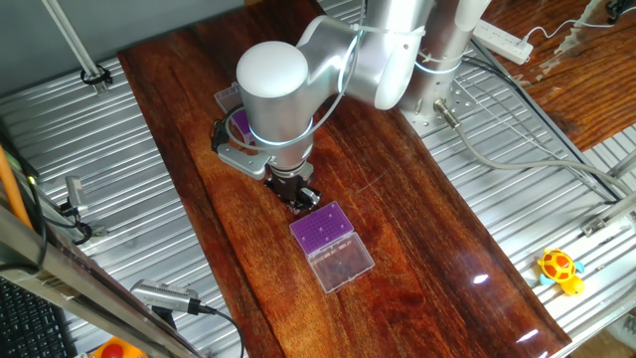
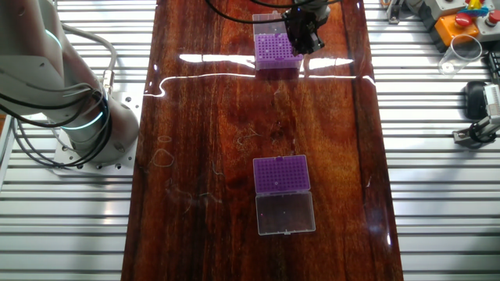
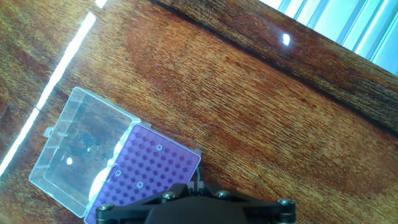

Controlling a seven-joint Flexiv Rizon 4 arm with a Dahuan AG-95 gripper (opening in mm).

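Observation:
A purple tube rack [image 1: 321, 228] with a grid of holes and an open clear lid [image 1: 341, 263] rests on the wooden table. A few small pale pieces sit in its holes, clearest in the wrist view on the purple rack [image 3: 149, 165]. My gripper [image 1: 306, 203] hovers beside the rack's edge, pointing down. In the wrist view the fingertips of my gripper are close together, at the rack's corner. A thin sliver shows just beyond them; whether it is held cannot be told. A second purple rack [image 2: 282, 173], with its clear lid [image 2: 286, 213] open, lies farther along the table.
In exterior view 1 my arm partly hides the second rack [image 1: 241, 123]. A toy turtle [image 1: 559, 268] lies off the table on the ribbed metal surface. A clear cup [image 2: 461, 55] stands at the far right. Bare wood [image 2: 211, 125] separates the racks.

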